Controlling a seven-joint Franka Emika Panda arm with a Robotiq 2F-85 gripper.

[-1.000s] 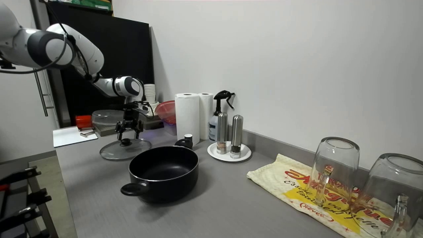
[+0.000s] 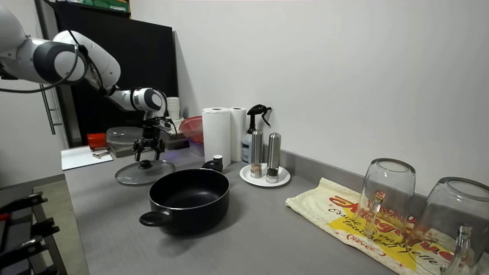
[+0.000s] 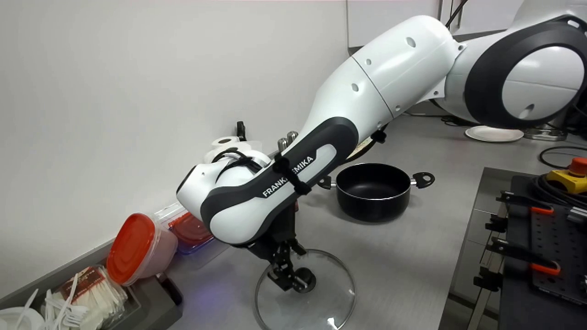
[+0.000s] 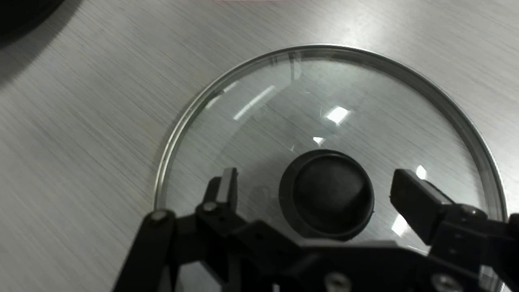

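A round glass lid point(image 2: 129, 175) with a metal rim lies flat on the grey counter. Its black knob point(image 4: 331, 194) shows between the two spread fingers of my gripper in the wrist view, with space on both sides. From the side, the open gripper point(image 2: 149, 157) hangs right over the lid, fingertips close to knob height. Whether a finger touches the glass, I cannot tell. An empty black pot point(image 3: 373, 198) with two handles stands uncovered on the counter, apart from the lid.
Paper towel rolls point(image 2: 216, 137), a spray bottle point(image 2: 247, 144) and two mills on a white plate point(image 2: 279, 180) line the wall. Red-lidded containers point(image 3: 132, 250) sit near the arm. Glass mugs point(image 2: 387, 197) rest on a cloth point(image 2: 321, 201). The counter in front of the pot is clear.
Almost nothing differs from a second ago. The arm and gripper have shifted very slightly, perhaps a touch lower; lid and pot are where they were.
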